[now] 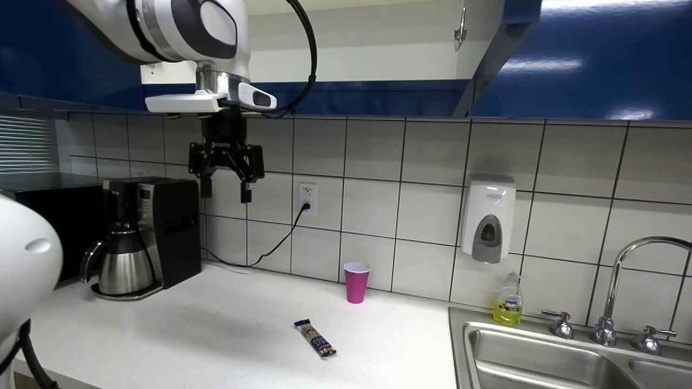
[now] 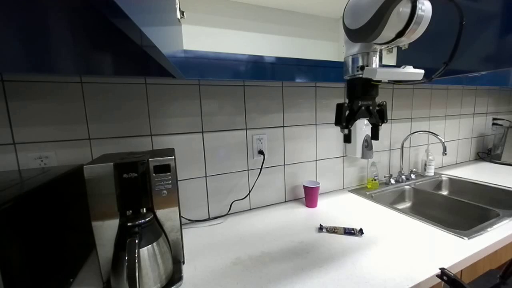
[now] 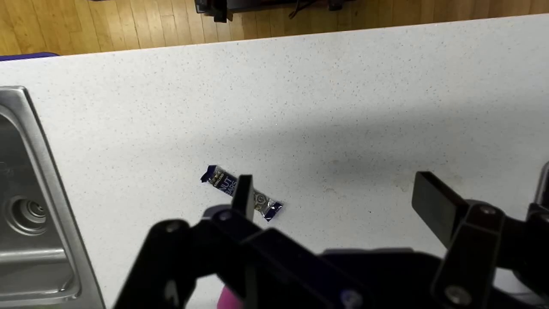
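Observation:
High above the white counter, my gripper (image 1: 225, 194) hangs open and pointing down, with nothing between its fingers. A wrapped nut bar (image 1: 315, 338) lies flat on the counter, well below and apart from the gripper. In the wrist view the middle of the nut bar (image 3: 234, 186) is partly covered by one of my fingers (image 3: 242, 195). Behind the bar, near the tiled wall, a pink cup (image 2: 311, 194) stands upright. Only a sliver of the pink cup (image 3: 227, 298) shows at the bottom of the wrist view.
A coffee maker (image 1: 153, 236) with a steel carafe stands at the counter's left, its cord running to a wall outlet (image 1: 308, 197). To the right are a steel sink (image 1: 459, 343), faucet (image 1: 613, 292) and dish soap bottle (image 1: 508, 302). The counter's middle (image 2: 269, 249) has the nut bar and the pink cup on it.

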